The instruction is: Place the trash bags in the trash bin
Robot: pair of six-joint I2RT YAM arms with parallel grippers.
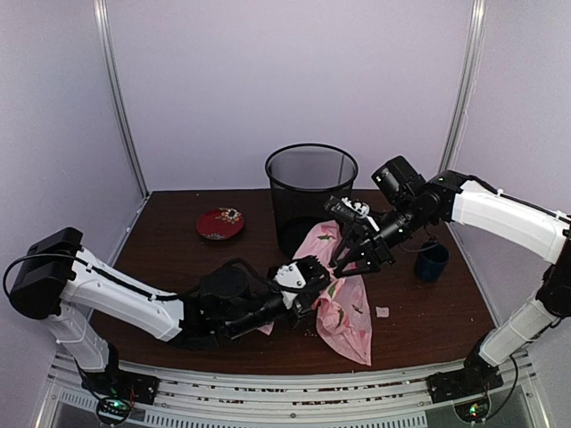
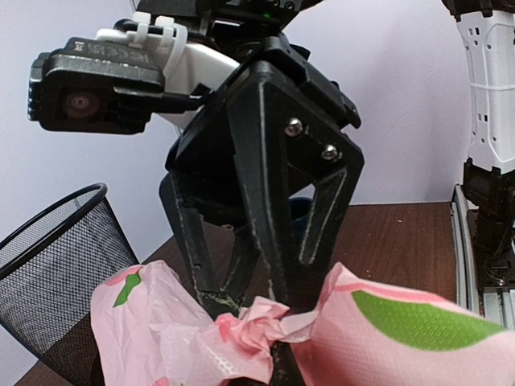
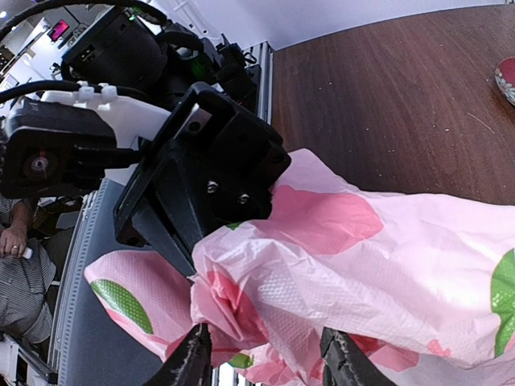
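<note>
A crumpled pink bag (image 1: 347, 320) with green and red print hangs in front of the black mesh bin (image 1: 311, 190), which stands upright at the back. My left gripper (image 1: 321, 282) is shut on a gathered part of the bag; the right wrist view shows the bag (image 3: 386, 265) bunched at its tips. My right gripper (image 1: 339, 264) stands open close beside the left one. In the right wrist view its fingers (image 3: 190, 357) are spread, with bag film between them. A pink bit (image 1: 266, 328) shows beside the left arm, mostly hidden.
On the left of the table lies a red patterned plate (image 1: 220, 224). A dark blue mug (image 1: 432, 260) stands at the right, near the right arm. A small pale scrap (image 1: 382, 312) lies on the table.
</note>
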